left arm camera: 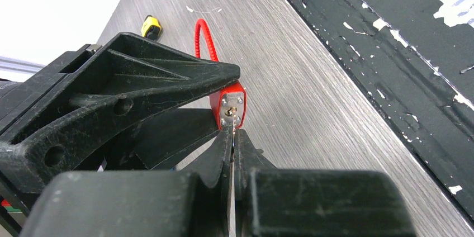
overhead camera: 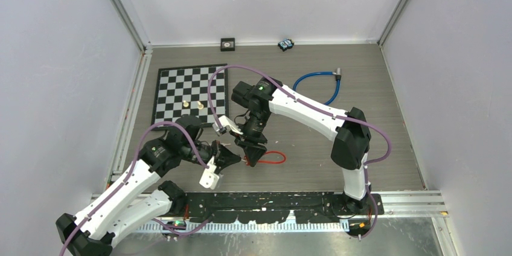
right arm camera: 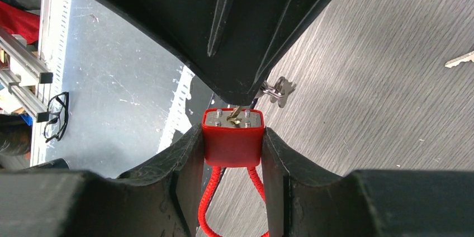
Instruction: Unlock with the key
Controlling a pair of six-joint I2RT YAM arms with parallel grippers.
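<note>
A red padlock body (right arm camera: 233, 145) with a red cord shackle sits between the fingers of my right gripper, which is shut on it. Its metal keyhole face (left arm camera: 233, 103) points toward my left gripper. The left gripper is shut on a thin key (left arm camera: 234, 121), whose blade meets the keyhole. In the right wrist view the key's blade (right arm camera: 236, 112) stands at the slot, partly hidden by the left fingertips. How deep it sits, I cannot tell. The red cord (overhead camera: 275, 157) loops out to the right in the top view.
A loose key (right arm camera: 461, 60) lies on the table. Behind are a chessboard (overhead camera: 190, 93) with two pawns and a black box (overhead camera: 227, 44). A blue cable lock (overhead camera: 317, 75) lies at the back right.
</note>
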